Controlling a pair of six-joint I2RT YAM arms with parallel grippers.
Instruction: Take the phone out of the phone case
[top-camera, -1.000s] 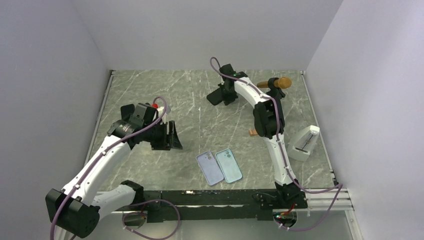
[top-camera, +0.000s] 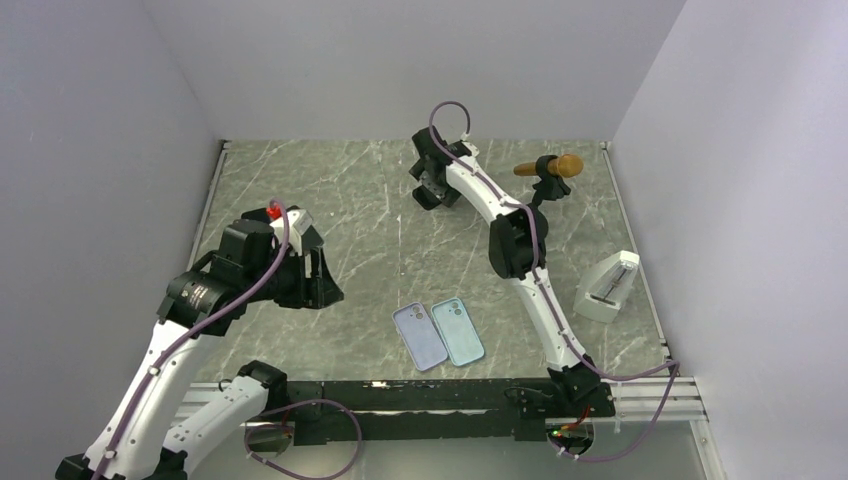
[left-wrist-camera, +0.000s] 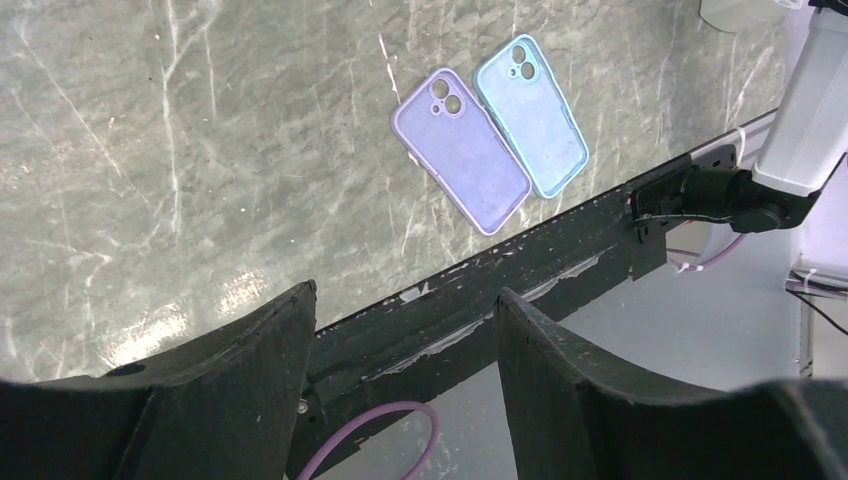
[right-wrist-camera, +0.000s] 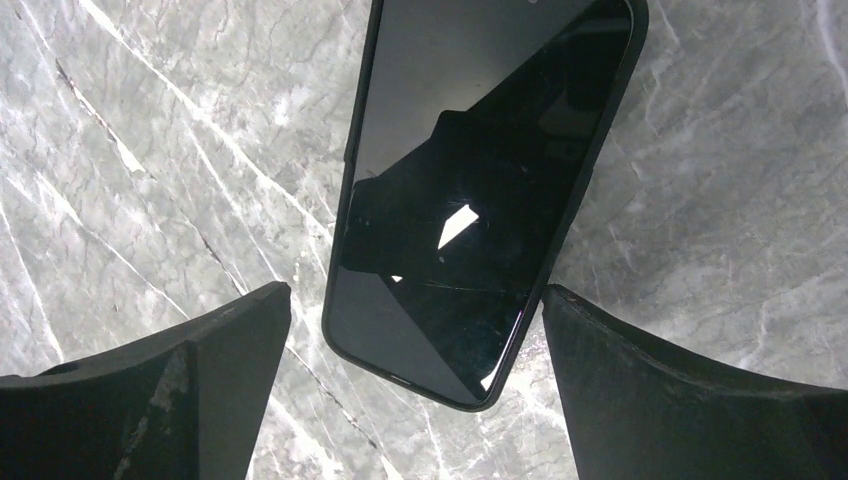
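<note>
A black phone (right-wrist-camera: 450, 200) lies screen up on the grey marbled table, a thin black case rim (right-wrist-camera: 338, 235) running around it. My right gripper is open above the phone, its fingers on either side of the phone's lower end, nothing gripped. From above, the right arm hides most of the phone; one dark end (top-camera: 425, 198) shows. At the table's left side, my left gripper (top-camera: 325, 288) hovers in the air. Its fingertips (left-wrist-camera: 306, 300) are apart with only empty space between them.
A lilac case (top-camera: 420, 336) and a light blue case (top-camera: 458, 332) lie side by side near the front edge. On the right stand a white wedge-shaped device (top-camera: 606, 286) and a brown wooden object (top-camera: 565, 165) on a black holder. The table's left-centre is clear.
In the top view my right gripper has swung left over the phone, covering more of it. My left gripper has drifted left, and its arm looms larger.
</note>
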